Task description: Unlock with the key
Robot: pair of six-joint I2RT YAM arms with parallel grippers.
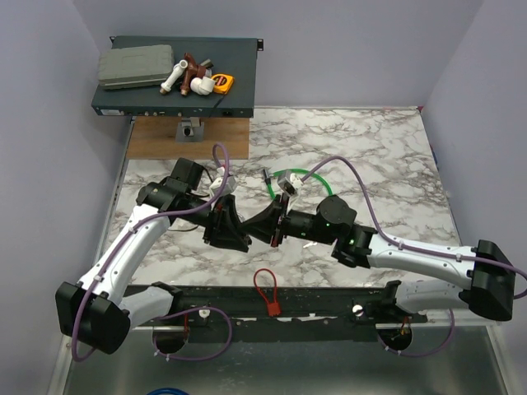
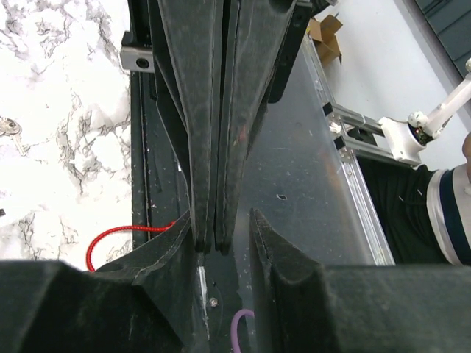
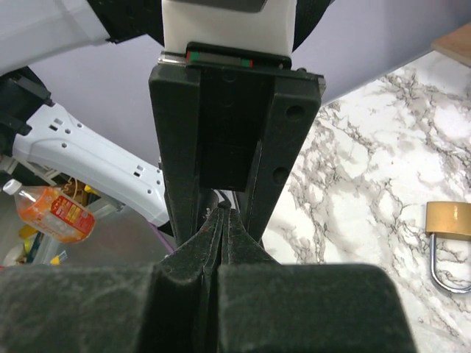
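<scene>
Both grippers meet over the middle of the marble board [image 1: 370, 148]. In the left wrist view the right gripper is shut, its tips between the fingers of my left gripper, which stands part open around them. In the right wrist view the left gripper's dark fingers stand upright just beyond my shut right gripper. Whether a key is held at the tips is hidden. A brass padlock [image 3: 447, 219] lies on the marble at the right of that view. A small key [image 2: 10, 126] lies on the marble in the left wrist view.
A red cable loop [image 1: 272, 306] lies at the front edge and a green cable [image 1: 328, 185] behind the arms. At the back left, a dark shelf [image 1: 132, 103] holds a case and several small items.
</scene>
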